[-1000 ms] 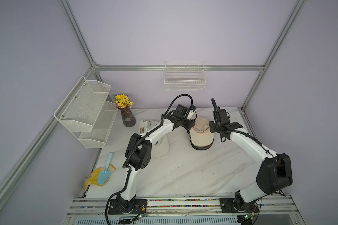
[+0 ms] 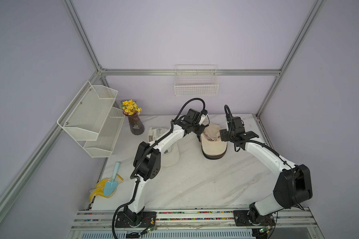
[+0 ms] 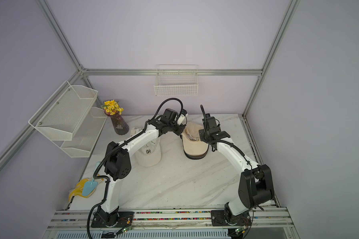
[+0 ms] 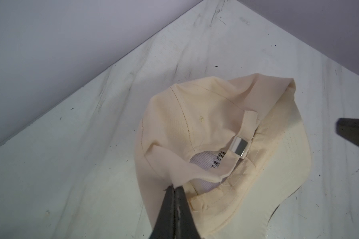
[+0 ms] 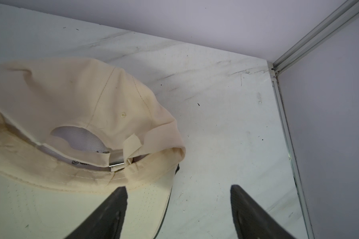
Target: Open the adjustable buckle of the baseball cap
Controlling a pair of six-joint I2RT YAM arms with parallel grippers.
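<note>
A cream baseball cap lies with its back opening up. Its strap carries a metal buckle, which in the right wrist view is partly hidden by the strap's tab. My left gripper is shut at a raised edge of the cap's fabric, which appears pinched at the fingertips. My right gripper stands open above the brim's right side, with nothing between its fingers.
A second white cap lies to the left, under my left arm. A flower vase, wire shelves and a blue trowel are at the left. The front middle of the table is clear.
My left gripper has risen slightly, with the cap's crown a little more raised. My right gripper has shifted slightly, now a little left of where it was about a second ago.
</note>
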